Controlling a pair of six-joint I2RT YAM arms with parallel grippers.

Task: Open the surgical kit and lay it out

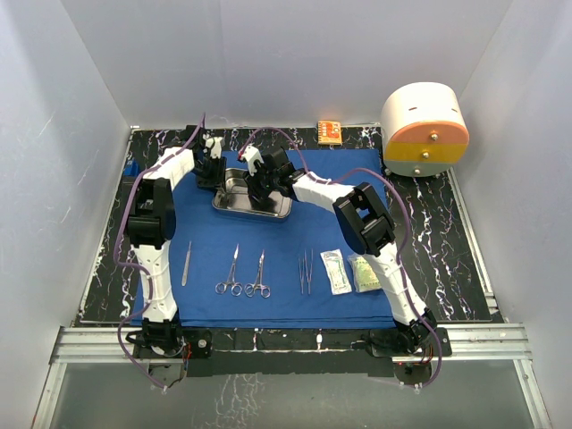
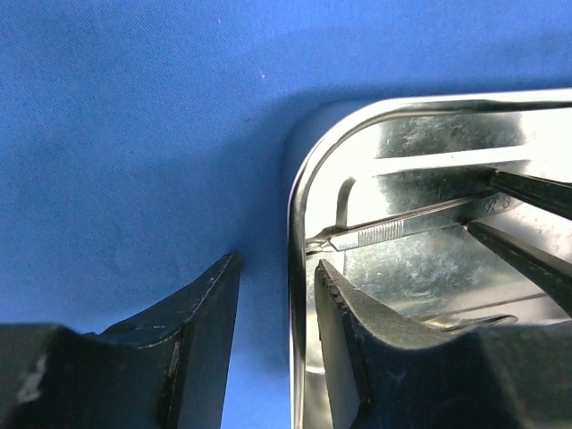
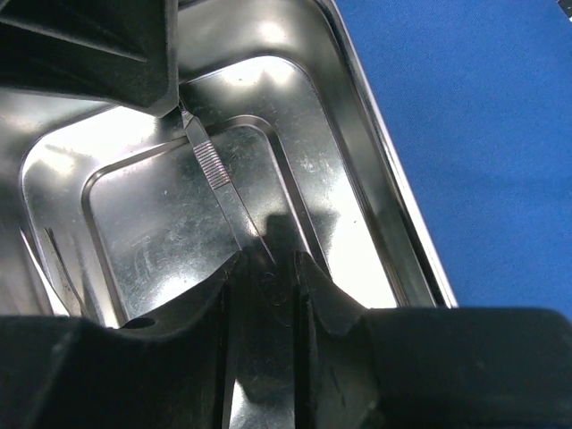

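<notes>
A metal tray (image 1: 268,211) sits at the back of the blue cloth. Inside it a scalpel handle (image 3: 214,170) lies near its left end, with other thin instruments beside it. My left gripper stands open over the tray's left rim, one finger on each side. My right gripper is over the tray at the scalpel handle, its fingers part open; whether they grip the handle is unclear.
Laid out along the front are a blade (image 1: 186,266), two scissors (image 1: 233,277), tweezers (image 1: 305,273) and packets (image 1: 336,273). A drawer box (image 1: 420,125) stands back right, an orange pack (image 1: 329,132) to its left.
</notes>
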